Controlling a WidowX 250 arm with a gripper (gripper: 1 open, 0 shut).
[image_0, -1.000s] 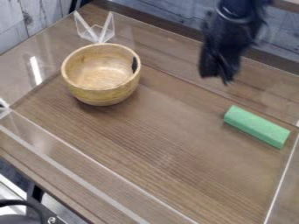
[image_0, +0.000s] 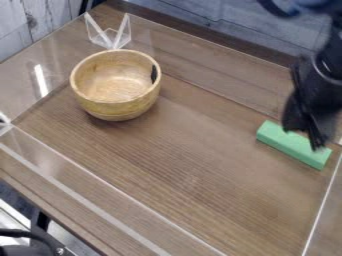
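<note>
My gripper (image_0: 297, 116) is at the right of the view, dark and shut, just above the near-right end of a green rectangular block (image_0: 301, 148) lying on the wooden table (image_0: 160, 180). Nothing shows between its fingers. Whether it touches the block I cannot tell.
A wooden bowl (image_0: 118, 98) sits at the upper left, with a clear plastic item (image_0: 110, 32) behind it. A grey wall runs along the back. The middle and front of the table are clear.
My gripper has moved from the top middle to the right and down, over the green block. The block and bowl have not visibly moved.
</note>
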